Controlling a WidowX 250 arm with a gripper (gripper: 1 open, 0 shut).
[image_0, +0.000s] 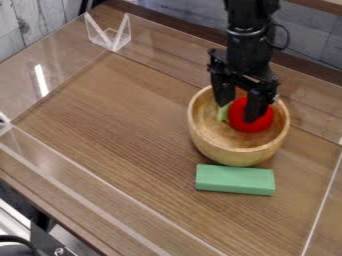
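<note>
My black gripper (243, 87) hangs over a wooden bowl (223, 150) at the right of the camera view, its fingers down around the bowl's back. A red round object (251, 117) sits in the bowl, partly behind the fingers, with a small green object (222, 115) at its left. Whether the fingers touch either, and how far they stand apart, I cannot tell.
A green block (235, 180) lies on the wooden table just in front of the bowl. The table (107, 120) is bare across the left and middle except for a clear plastic V-shaped stand at the back left. A raised wooden edge runs along the back.
</note>
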